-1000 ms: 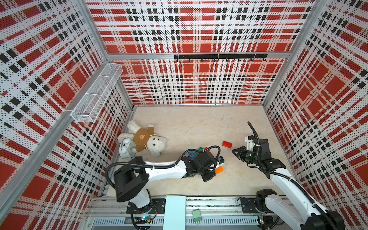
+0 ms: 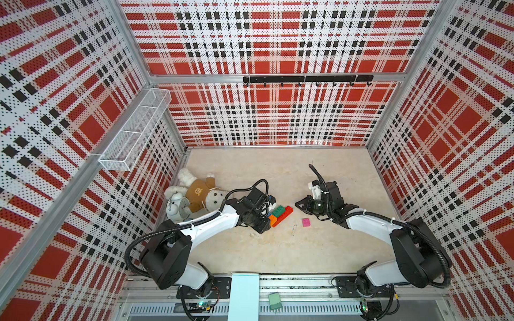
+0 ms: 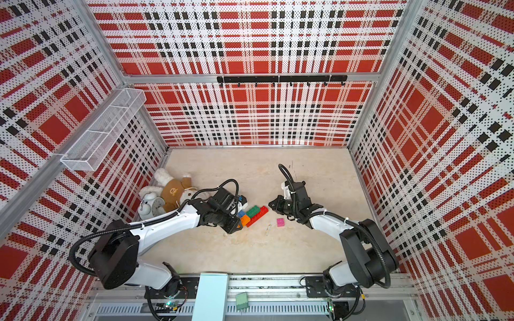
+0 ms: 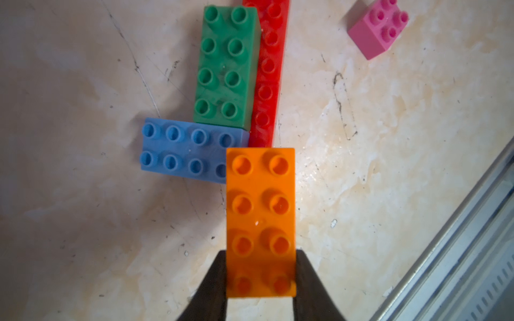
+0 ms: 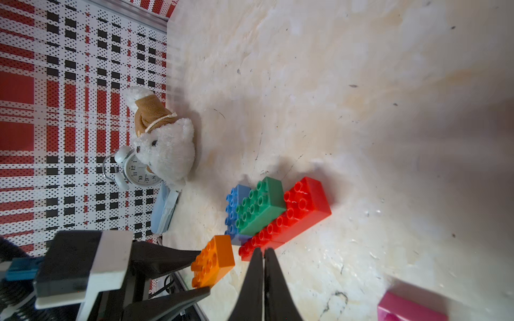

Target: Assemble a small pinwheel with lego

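An orange brick (image 4: 260, 219) is held up by my left gripper (image 2: 268, 222), shut on it, near a flat group of bricks: a blue one (image 4: 182, 147), a green one (image 4: 225, 64) at its end, and red bricks (image 5: 297, 216) along the green one's side. The orange brick hides part of blue and red in the left wrist view. A pink brick (image 4: 377, 29) lies apart toward the front right. My right gripper is shut, nothing visible between its fingers, just right of the group.
A white teddy bear in brown (image 2: 198, 192) and an alarm clock (image 5: 140, 170) lie at the left. The back of the table (image 2: 278, 165) is clear. A wire basket (image 2: 131, 136) hangs on the left wall.
My left gripper has moved back and left with the orange brick. My right gripper is now farther left, closer to the bricks, and the red piece that lay separately at the right about a second ago no longer shows there.
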